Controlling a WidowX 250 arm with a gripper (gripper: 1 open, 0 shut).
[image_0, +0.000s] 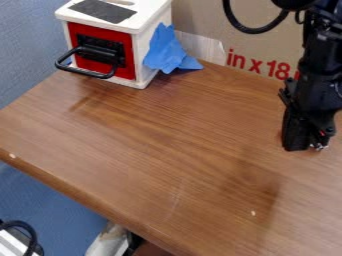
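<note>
The black robot gripper (307, 130) hangs at the right edge of the view, low over the wooden table (147, 170). Its fingers are dark and small in the frame; whether they are open or shut, and whether anything is between them, I cannot tell.
A white toy box (142, 30) with a red front and black handle stands at the back left, a blue cloth (170, 52) at its right side. A cardboard sheet (247, 40) with red lettering is behind the table. The middle of the table is clear.
</note>
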